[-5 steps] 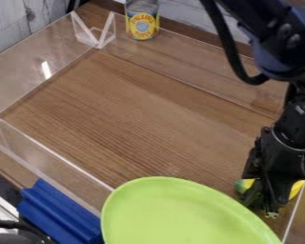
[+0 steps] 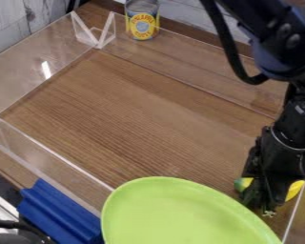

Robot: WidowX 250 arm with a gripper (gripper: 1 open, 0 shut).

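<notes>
My black gripper (image 2: 266, 196) is low at the right edge, just beside a green plate, and shut on a yellow object (image 2: 293, 189) that is mostly hidden behind the fingers. The large green plate (image 2: 181, 214) fills the bottom middle.
A can with a yellow label (image 2: 141, 21) stands at the back. Clear plastic walls edge the wooden surface (image 2: 130, 105), which is bare in the middle. A blue ridged object (image 2: 56, 212) lies at lower left, outside the wall.
</notes>
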